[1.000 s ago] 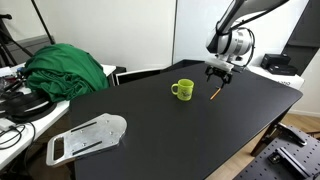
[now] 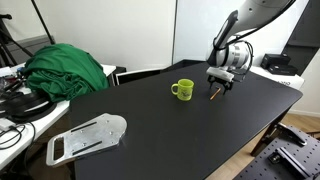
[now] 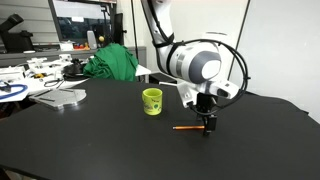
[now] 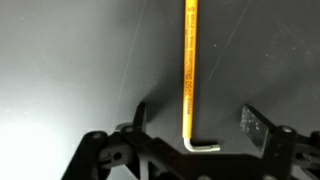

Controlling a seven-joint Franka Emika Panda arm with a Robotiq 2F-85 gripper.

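A thin orange stick [image 4: 189, 62] with a bent silver tip lies on the dark table; in the wrist view it runs lengthwise between the open fingers. My gripper stands open, a finger to either side of the stick and clear of it. From the second exterior view, the gripper [image 3: 208, 126] is low over the right end of the orange stick [image 3: 188, 127]. A yellow-green mug [image 2: 183, 90] is upright on the table, to the left of the arm in the first exterior view.
A perforated metal plate [image 2: 87, 138] lies at the table's left end. Behind the table is a green cloth bundle [image 2: 63, 75]. Bare tabletop [image 2: 150, 130] stretches between the plate and the mug.
The gripper has come down toward the table, over the orange stick, and now covers part of it from the first exterior view. Mug and plate have stayed put.
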